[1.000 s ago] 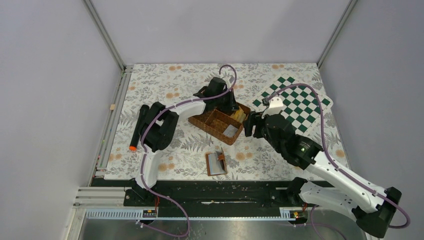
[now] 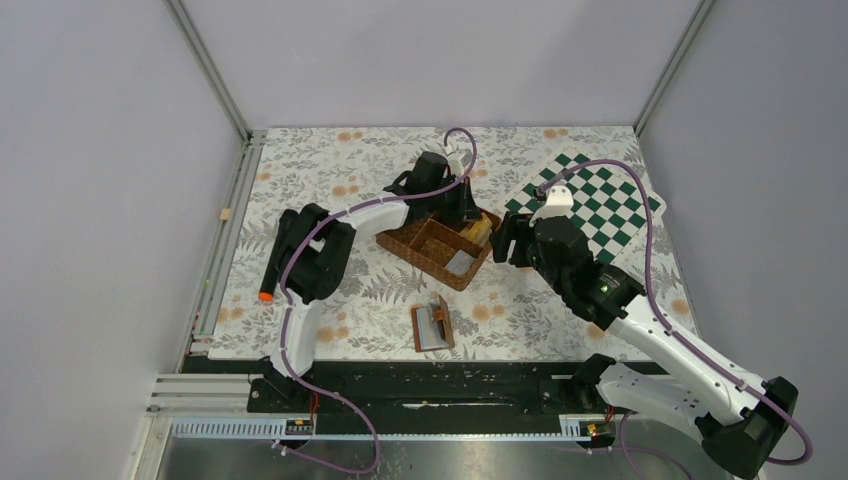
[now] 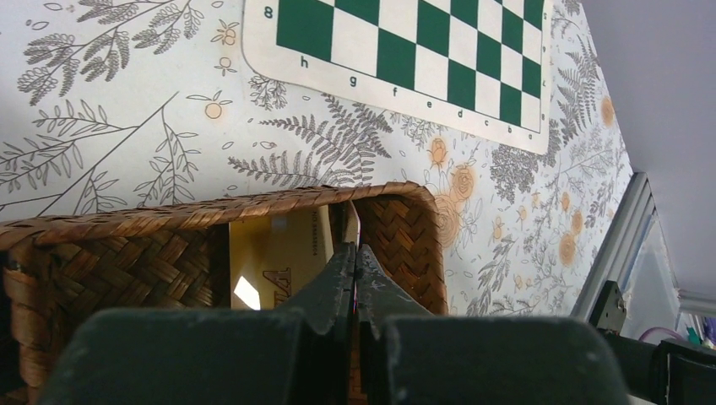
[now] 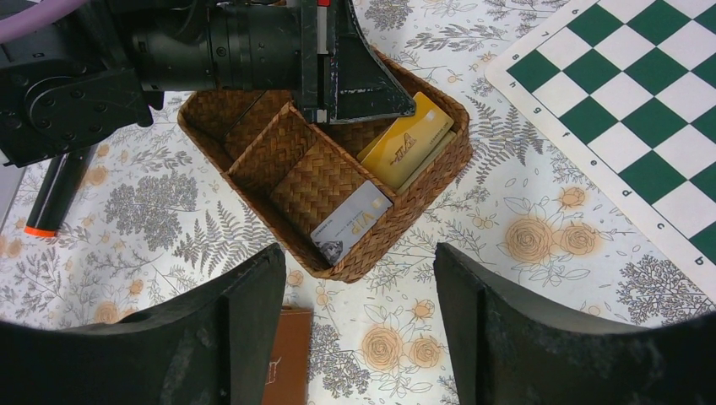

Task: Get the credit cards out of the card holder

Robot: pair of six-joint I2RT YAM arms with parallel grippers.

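The brown card holder (image 2: 433, 328) lies open near the table's front edge, a pale card visible in it; only a brown corner of the holder (image 4: 287, 354) shows in the right wrist view. A gold card (image 4: 409, 143) leans in one compartment of the woven basket (image 2: 432, 272), and a silver VIP card (image 4: 353, 221) rests in another. My left gripper is shut inside the basket, a thin card edge (image 3: 353, 221) right at its fingertips; I cannot tell whether it is gripped. Empty and open, my right gripper hovers to the basket's right.
A green-and-white chessboard (image 2: 600, 205) lies flat at the back right. On the far left is a black tube with an orange end (image 2: 266, 296). Bare patterned tabletop surrounds the holder.
The right arm has shifted slightly right. My left gripper has moved a little to the right, over the basket's gold-card compartment. The holder has stayed put.
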